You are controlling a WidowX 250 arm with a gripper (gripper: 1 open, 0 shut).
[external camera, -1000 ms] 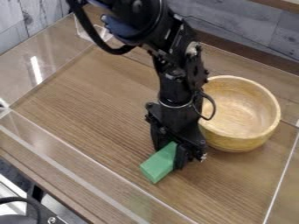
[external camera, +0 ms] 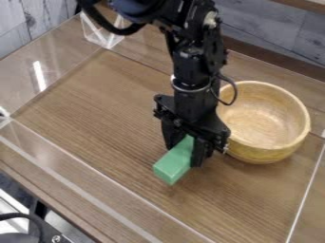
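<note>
My black gripper points down at the middle of the wooden table, shut on a green object, which is held tilted, its lower end toward the front left. The upper end of the green object is partly hidden by the fingers.
A tan bowl sits just right of the gripper. The table is clear to the left. A clear object stands at the back left, partly behind the arm. Black cable shows at the lower left corner.
The gripper and the green object have risen from the table, up in the view, over the last second.
</note>
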